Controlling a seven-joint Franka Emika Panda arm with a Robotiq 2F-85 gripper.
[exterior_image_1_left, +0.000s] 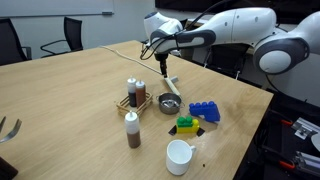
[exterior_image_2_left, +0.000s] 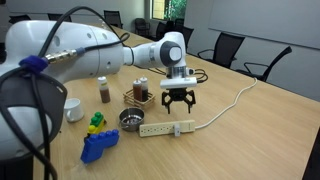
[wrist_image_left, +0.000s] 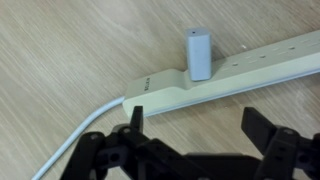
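Observation:
A white power strip (wrist_image_left: 240, 76) lies on the wooden table, its cord (wrist_image_left: 75, 137) running off to one side. Near the cord end, a small grey block (wrist_image_left: 198, 55) sits on the strip; whether it is plugged in cannot be told. My gripper is open above the table, its fingers (wrist_image_left: 137, 122) apart with nothing between them. In exterior view 2 the gripper (exterior_image_2_left: 179, 108) hangs over the far side of the strip (exterior_image_2_left: 155, 130).
Near the strip stand a metal bowl (exterior_image_1_left: 171, 104) and a wooden caddy with bottles (exterior_image_1_left: 132, 100). A blue toy (exterior_image_1_left: 205, 111), yellow-green blocks (exterior_image_1_left: 185, 126), a white mug (exterior_image_1_left: 179, 157) and another bottle (exterior_image_1_left: 133, 130) are nearer. Right of the strip in exterior view 2, the table is mostly clear.

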